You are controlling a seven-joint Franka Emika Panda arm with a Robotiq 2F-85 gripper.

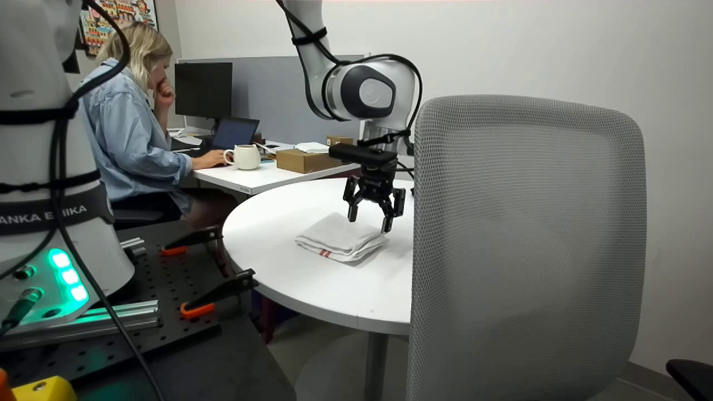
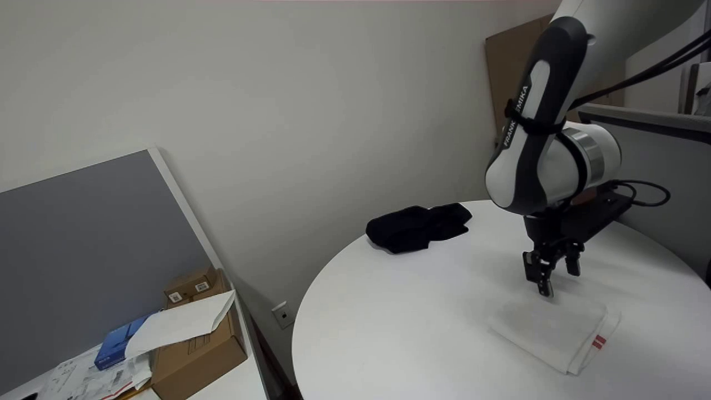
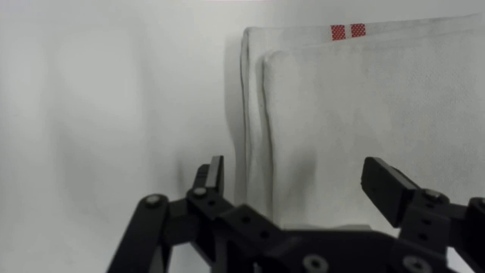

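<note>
A folded white cloth with two red stripes (image 1: 339, 238) lies flat on the round white table (image 1: 267, 220). In the wrist view the folded cloth (image 3: 363, 104) fills the right side, its layered edge running between my fingers. My gripper (image 1: 369, 224) is open just above that edge, with nothing clasped. One finger (image 3: 382, 189) is over the cloth, the other over bare table beside it. From the second exterior view, the gripper (image 2: 560, 281) hangs at the back edge of the cloth (image 2: 550, 330), whose stripes face right.
A dark crumpled cloth (image 2: 416, 228) rests at the table's far side by the wall. A grey mesh chair back (image 1: 528, 247) blocks part of the table in the first exterior view. Someone sits at the desk behind, near a white mug (image 1: 245, 157). Much of the tabletop is clear.
</note>
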